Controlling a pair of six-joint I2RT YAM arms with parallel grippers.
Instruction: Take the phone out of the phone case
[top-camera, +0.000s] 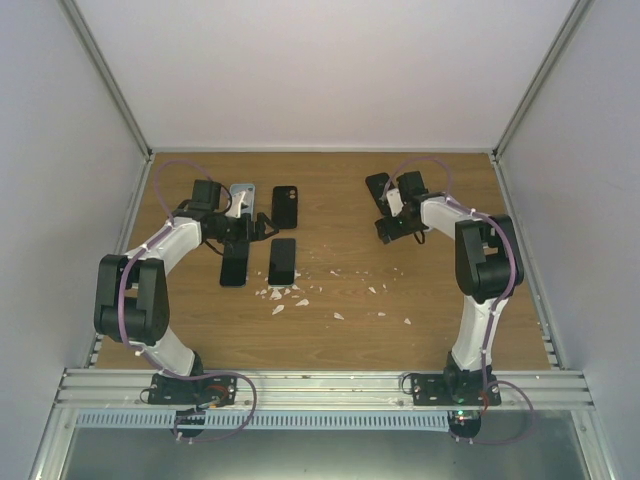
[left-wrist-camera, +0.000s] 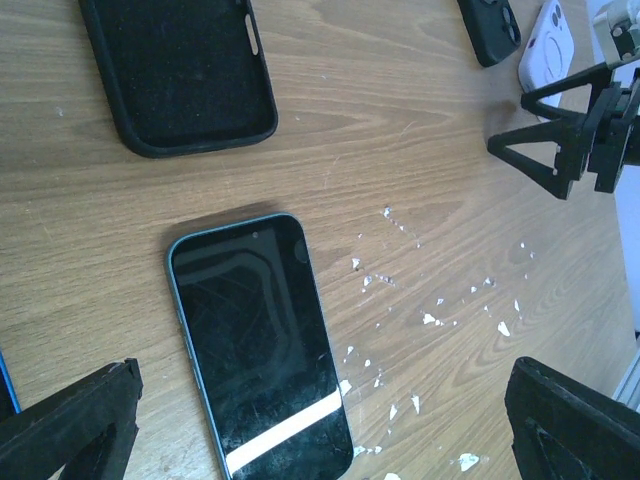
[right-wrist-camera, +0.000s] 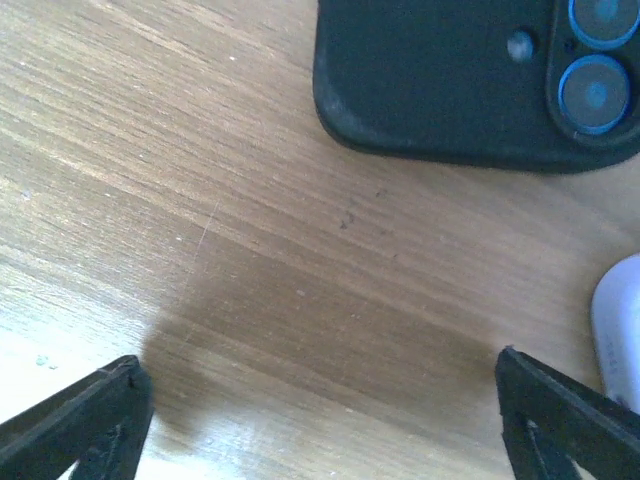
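Note:
The left gripper is open with nothing gripped, its fingers either side of a black-screened phone (left-wrist-camera: 265, 340) lying below on the table. Behind that phone rests an empty black case (left-wrist-camera: 185, 70), open side up. Over on the right side, a black-backed phone or cased phone (right-wrist-camera: 430, 85) lies camera side up, slightly turned; whether a case is round it I cannot tell. My right gripper is in front of it, open and apart from it, over bare wood. A white phone (left-wrist-camera: 547, 45) lies next to the black one, hidden from above by the right arm.
Another dark phone (top-camera: 234, 266) and a pale blue item (top-camera: 242, 193) lie by the left gripper, partly under it. Small white flakes (top-camera: 278, 310) are scattered over the middle table. Wide bare wood (top-camera: 330, 220) separates the two groups.

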